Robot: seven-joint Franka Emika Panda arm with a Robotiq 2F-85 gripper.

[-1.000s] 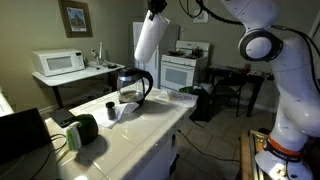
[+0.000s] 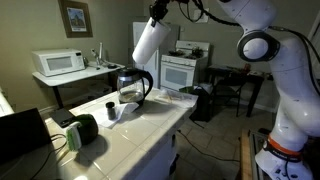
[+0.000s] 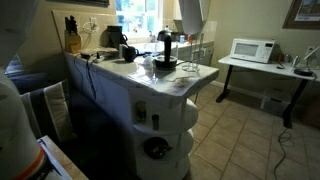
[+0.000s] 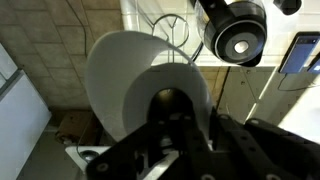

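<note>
A paper towel roll (image 2: 150, 42), white and slightly tilted, hangs high above the counter (image 2: 150, 122) in exterior view 1. My gripper (image 2: 158, 12) is at its upper end, near the top of that view. Seen from the wrist, the white roll (image 4: 120, 85) fills the middle, its dark hollow core facing the camera, with my gripper shut on it; the fingertips are hard to make out. Only the lower part of the roll (image 3: 192, 14) shows at the top of exterior view 2, where the gripper is out of frame.
On the counter below stand a coffee maker (image 2: 133, 85), a wire rack (image 4: 170, 28), a dark cup (image 2: 111, 110) and a green-and-black object (image 2: 82, 132). A microwave (image 2: 58, 62) sits on a table behind. Open floor (image 2: 215, 145) lies to the right of the counter.
</note>
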